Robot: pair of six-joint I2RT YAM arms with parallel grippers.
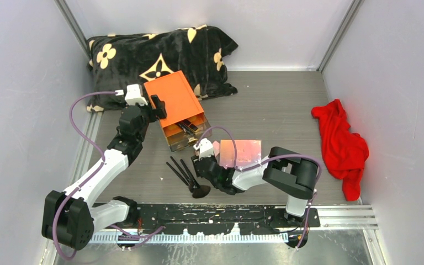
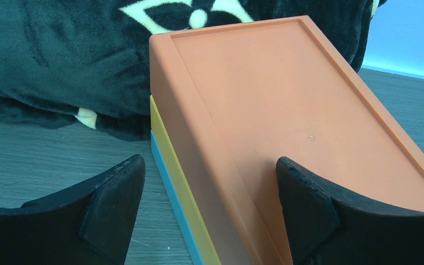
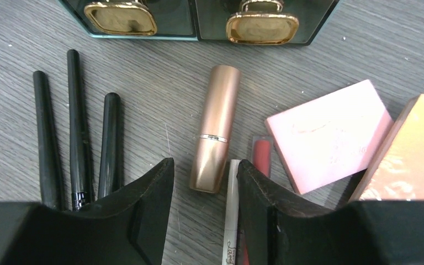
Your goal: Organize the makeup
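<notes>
The orange drawer box (image 1: 174,94) has a drawer (image 1: 180,141) pulled out, with a few dark items inside. My left gripper stands open over the box's left edge, one finger on each side of the rim. A rose-gold lipstick tube (image 3: 216,124) lies on the table just in front of the drawer. My right gripper is part open, its fingers on either side of the tube's lower end, nothing gripped. A thin white pencil (image 3: 231,215) and a red lip tube (image 3: 262,154) lie by its right finger. Black brushes (image 1: 185,172) lie left of it.
A pink palette (image 1: 248,153) and a small pale-pink box (image 3: 330,135) lie to the right of the lipstick. Behind the orange box is a dark patterned blanket (image 1: 138,55); a red cloth (image 1: 339,149) lies far right. The table's back right is clear.
</notes>
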